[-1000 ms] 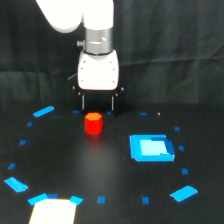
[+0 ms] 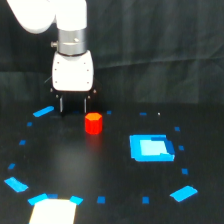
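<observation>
A bright red-orange block (image 2: 94, 123) sits on the black table, a little left of the middle. My gripper (image 2: 74, 106) points down from the white arm at the upper left. Its dark fingers stand apart with nothing visible between them. The block is just to the right of the gripper and nearer the camera, apparently clear of the fingers. The fingertips are hard to make out against the black background.
Right of the middle lies a blue square (image 2: 134, 148) with a white patch inside it. A white square (image 2: 53, 213) is cut off by the bottom edge at left. Blue tape marks (image 2: 184, 193) dot the table. The middle is otherwise clear.
My gripper has moved left and slightly lower in the picture, from above and behind the block to its left. The block and the squares have not moved.
</observation>
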